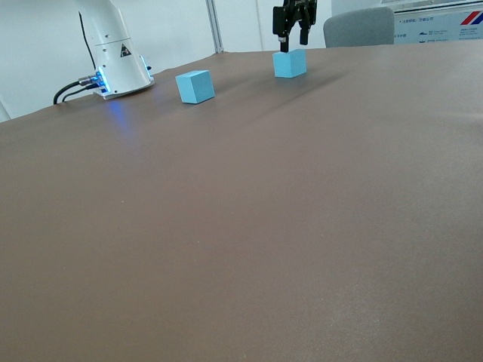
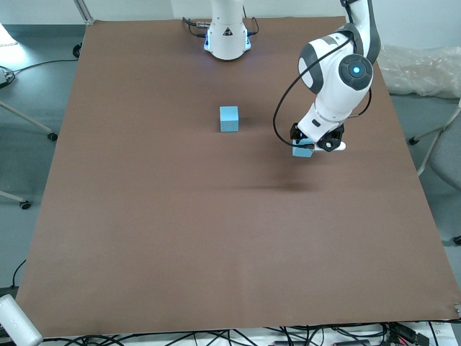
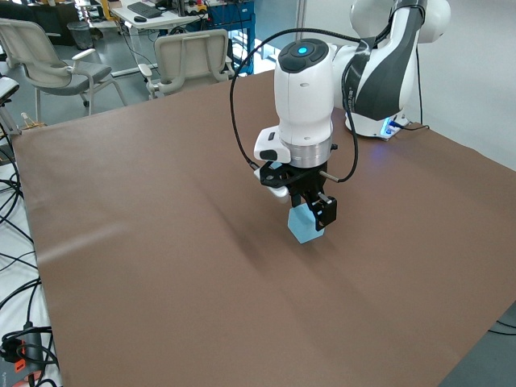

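My black gripper (image 1: 293,42) hangs just over a light-blue cube (image 1: 290,65) on the brown table (image 1: 241,226); in the top view its two fingers stand apart, tips at the cube's upper face. In the right view the gripper partly covers that cube (image 3: 303,224), and in the left view it hides most of it. A second light-blue cube (image 2: 229,120) sits apart, left of the gripper in the left view, and shows whole in the top view too (image 1: 195,87).
My white base (image 2: 227,40) with cables stands at the table's back edge. The front and left of the table are bare. Cables run along the table's outer edge, and chairs stand off the table.
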